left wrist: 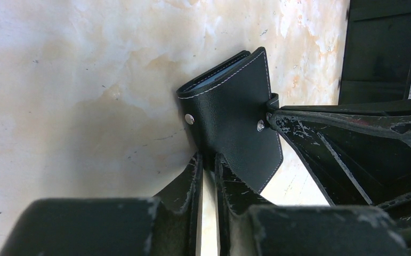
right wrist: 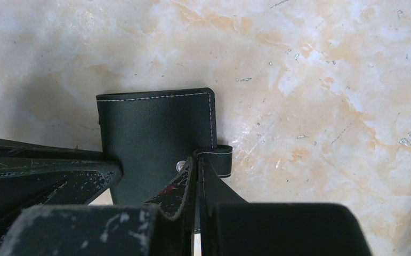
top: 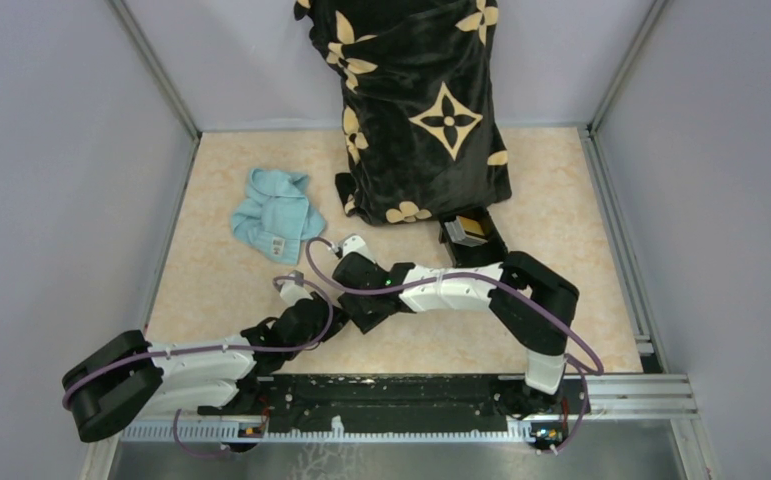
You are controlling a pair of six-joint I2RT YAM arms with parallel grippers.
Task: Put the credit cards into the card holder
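Note:
The black card holder (right wrist: 158,125), folded, with white stitching, a strap (right wrist: 222,160) and a metal snap, rests on the table. A bluish insert shows inside its fold in the left wrist view. My left gripper pinches the holder's folded edge, with a narrow gap between its fingers. Shut, my right gripper has its tips at the strap beside the snap; whether the strap is between them is hidden. A grey card-like piece (top: 464,233) and a yellow one (top: 473,226) sit in the black box (top: 483,254) at the right.
A dark patterned blanket (top: 401,170) covers the back middle, its edge against the box. At the back left lies a light blue cloth (top: 273,215). Both arms crowd the front middle around the holder. The right side of the table is otherwise bare.

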